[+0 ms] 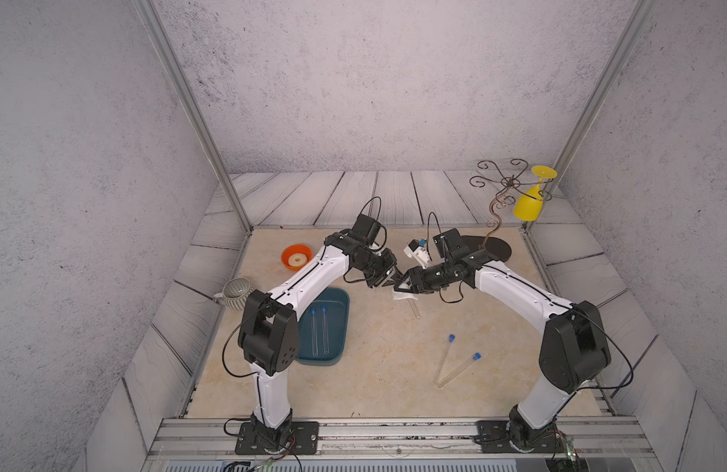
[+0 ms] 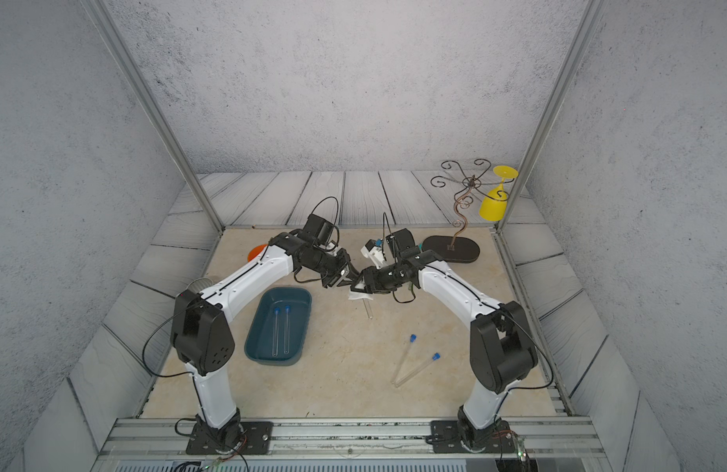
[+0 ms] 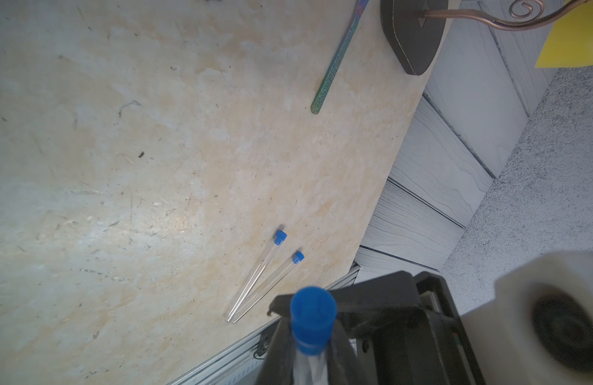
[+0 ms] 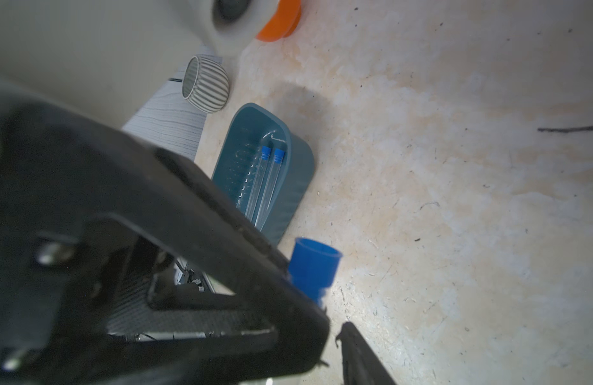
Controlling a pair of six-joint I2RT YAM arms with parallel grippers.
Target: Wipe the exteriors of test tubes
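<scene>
My left gripper (image 1: 390, 277) is shut on a test tube, whose blue cap (image 3: 313, 314) shows close up in the left wrist view and beside the right fingers in the right wrist view. My right gripper (image 1: 405, 284) meets it at mid-table, with a white wipe (image 2: 360, 295) at its fingers around the tube; how far apart its fingers stand is unclear. The tube's lower end hangs below the wipe. Two capped tubes (image 1: 442, 360) lie on the table at front right. Two more lie in the teal tray (image 1: 343, 330) at left.
An orange bowl (image 1: 287, 256) and ribbed cup (image 1: 236, 292) stand at left. A dark-based metal stand (image 2: 450, 248) holding a yellow glass (image 2: 491, 207) is at back right, with a green stick (image 3: 334, 67) nearby. The front middle of the table is clear.
</scene>
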